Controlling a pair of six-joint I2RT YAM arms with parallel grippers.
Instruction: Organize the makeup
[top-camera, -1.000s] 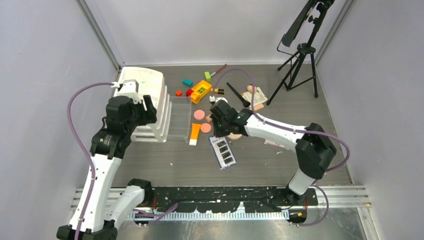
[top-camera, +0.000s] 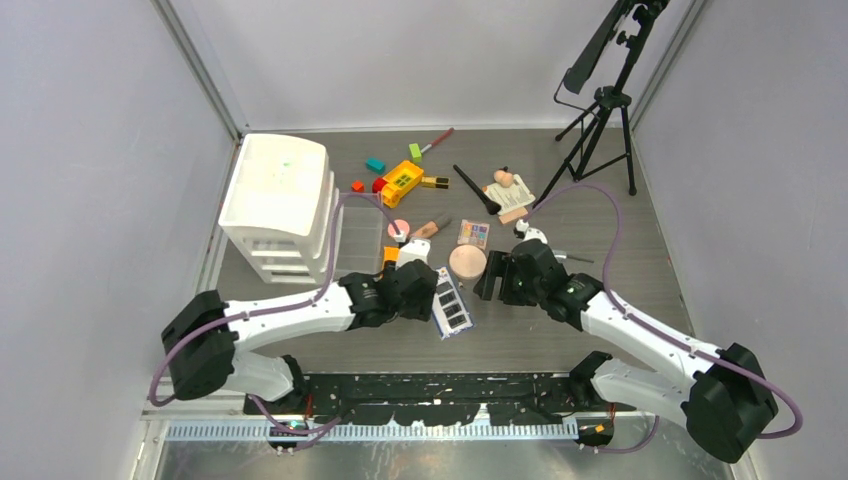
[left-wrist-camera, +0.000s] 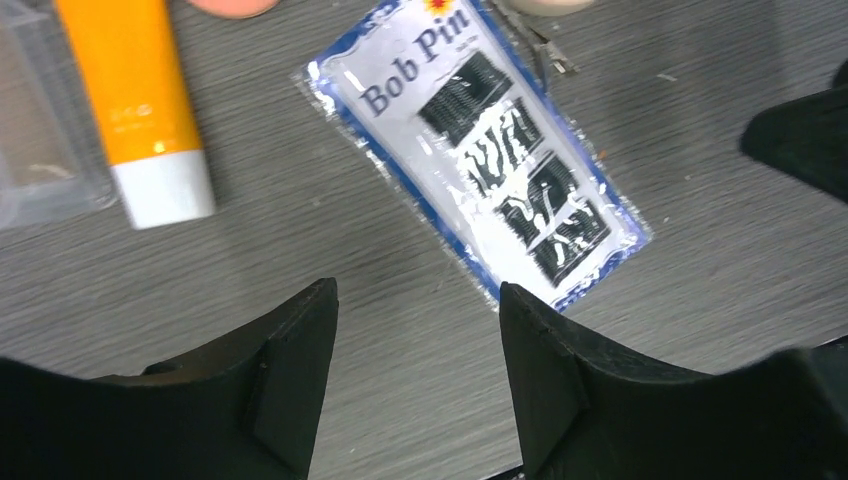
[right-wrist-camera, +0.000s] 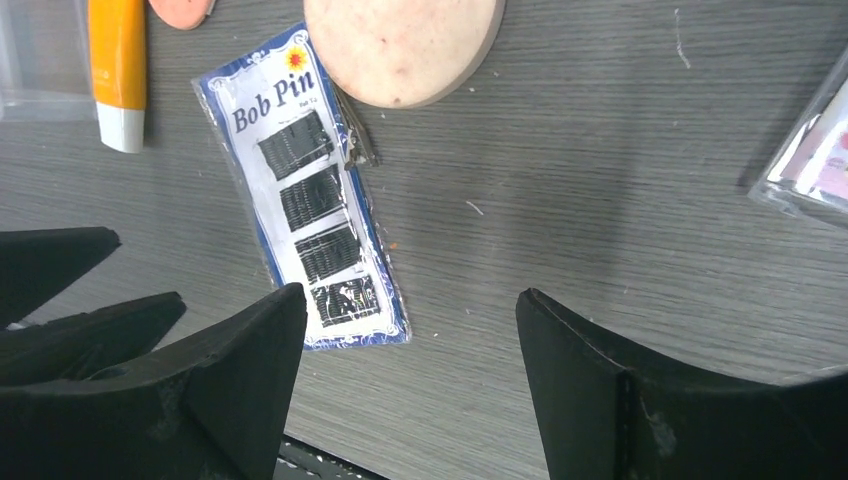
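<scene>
The flat Bob Pin pack (left-wrist-camera: 470, 150) lies on the table below my left gripper. It stands part open, above the pack's lower left corner, with nothing between the fingers. My right gripper is open and empty to the right of the pack. An orange tube with a white cap (left-wrist-camera: 165, 185) lies left of the pack. A round beige compact (right-wrist-camera: 405, 50) sits at the pack's top edge. In the top view an eyeshadow palette (top-camera: 473, 233) and a brown tube (top-camera: 432, 227) lie behind the compact.
The white drawer unit (top-camera: 275, 205) stands at the left, a clear drawer (top-camera: 360, 240) pulled out. Toy blocks, a yellow toy (top-camera: 402, 183) and a black brush (top-camera: 477, 190) lie at the back. A tripod (top-camera: 605, 100) stands back right. The front table strip is clear.
My left arm has swung right from the drawer unit to the Bob Pin pack, and its gripper now stands part open. My right arm has drawn back to the right, uncovering the palette and brown tube.
</scene>
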